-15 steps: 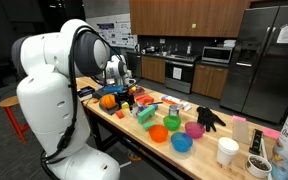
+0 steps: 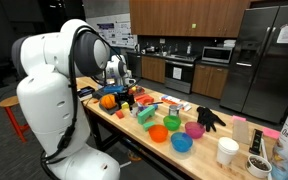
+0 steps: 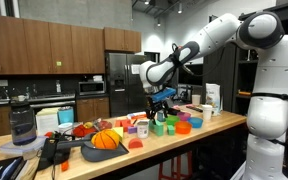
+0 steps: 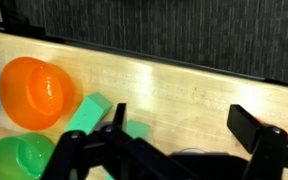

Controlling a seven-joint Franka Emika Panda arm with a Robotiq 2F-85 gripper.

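My gripper hangs over the table near its front edge, its black fingers (image 4: 112,135) spread wide in the wrist view. It is open, and only bare wood shows between the fingertips. Just left of the left finger lies a green block (image 4: 89,113). A second green piece (image 4: 137,128) is partly hidden behind that finger. An orange bowl (image 4: 34,92) and a green bowl (image 4: 22,157) sit farther left. Exterior view 1 has the green block (image 2: 146,115) on the tabletop beside the orange bowl (image 2: 158,133).
A blue bowl (image 2: 182,143), a pink bowl (image 2: 194,130) and a white cup (image 2: 227,150) stand farther along the table. On the other side, a basketball (image 3: 106,139) rests in a dark container. A black glove (image 2: 210,118) lies toward the back.
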